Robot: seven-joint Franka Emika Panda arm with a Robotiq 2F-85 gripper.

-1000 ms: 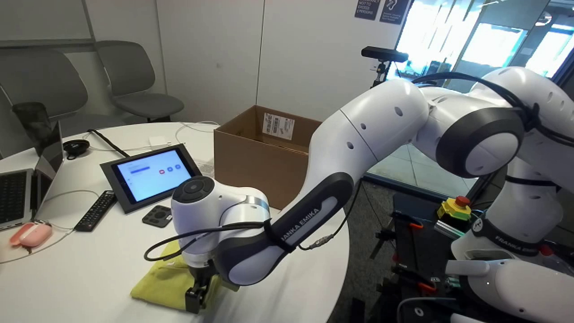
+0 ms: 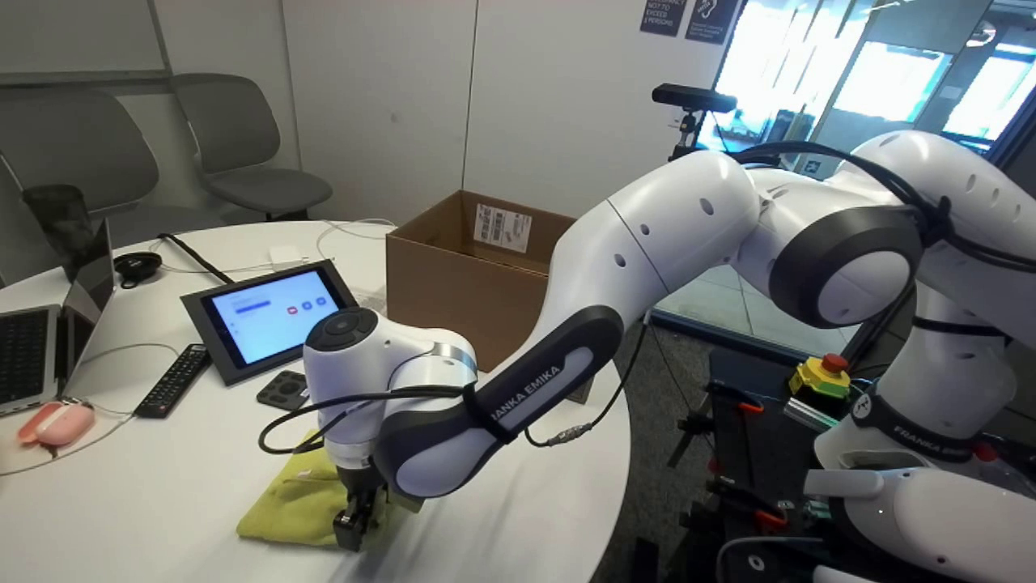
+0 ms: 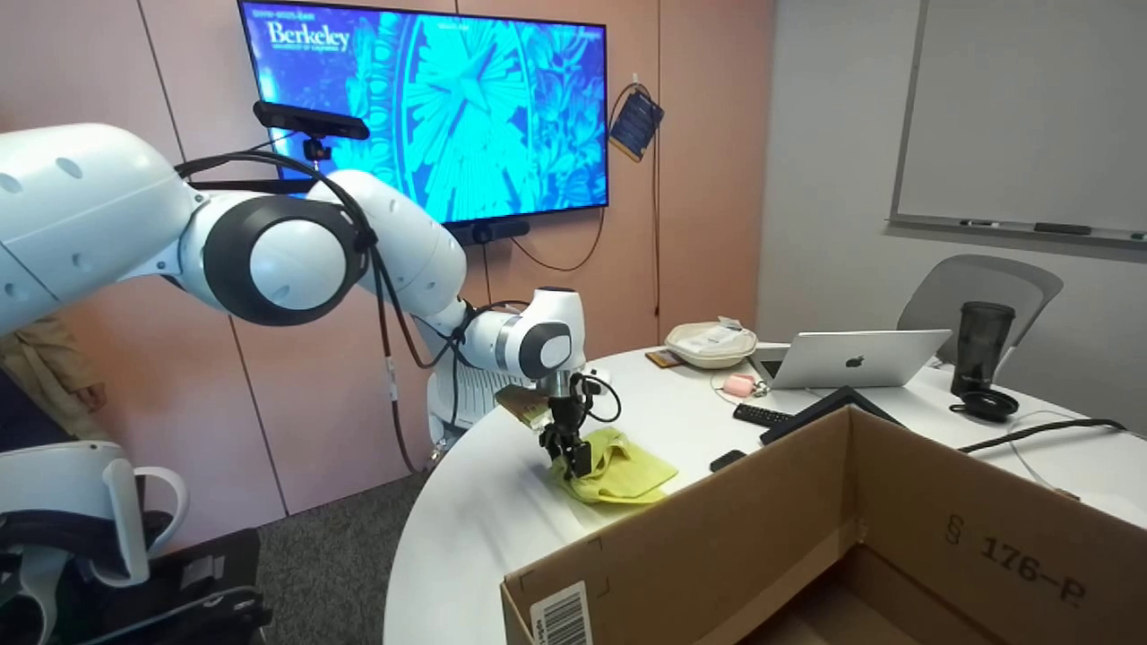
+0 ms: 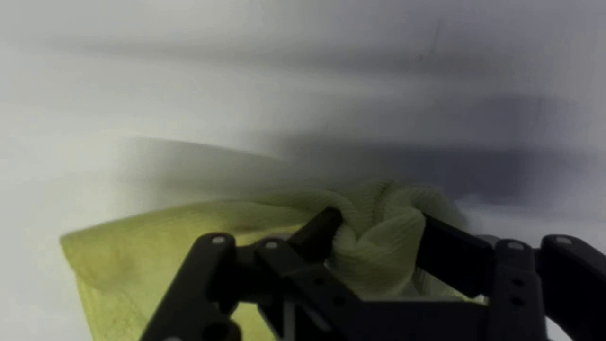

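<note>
A yellow-green cloth [image 2: 293, 505] lies crumpled on the white table, under and beside my gripper [image 2: 354, 525]. In exterior view 2 the gripper [image 3: 566, 457] is down at the near-left part of the cloth [image 3: 624, 473]. Up close in the wrist view, a bunched fold of the cloth [image 4: 378, 250] rises between the two black fingers of my gripper. The fingers stand apart, with the fold filling the gap. Whether they press on it does not show clearly. A flatter part of the cloth spreads to the left.
An open cardboard box [image 2: 466, 301] stands behind the arm. A tablet [image 2: 277, 316], a small remote [image 2: 284, 389], a long remote [image 2: 173, 380], a pink case [image 2: 58, 424] and a laptop [image 2: 29, 359] occupy the table's left side. Bare table lies right of the cloth.
My arm and gripper have risen slightly. The cloth's near edge beside the fingers has shifted a little; the rest of the table looks the same.
</note>
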